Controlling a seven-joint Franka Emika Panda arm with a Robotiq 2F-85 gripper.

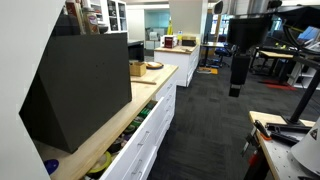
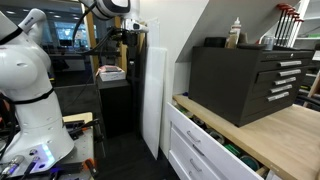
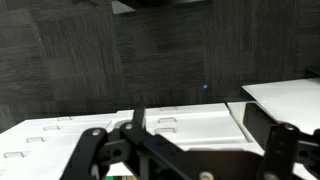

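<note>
My gripper (image 1: 236, 90) hangs in the air over the dark floor at the right, pointing down. In the wrist view its black fingers (image 3: 92, 152) stand wide apart at the lower edge, and nothing shows between them. An open top drawer (image 2: 205, 145) of the white cabinet has several small items inside, some of them green. The gripper is well apart from the drawer. From the wrist view, white drawer fronts with grey handles (image 3: 167, 130) lie below dark floor.
A dark chest of drawers (image 2: 250, 85) stands on the wooden counter (image 2: 265, 135), with bottles and tools on top. A wooden table (image 1: 275, 105) with a red-and-black item is at right. Dark floor (image 1: 200, 130) between cabinet and table is clear.
</note>
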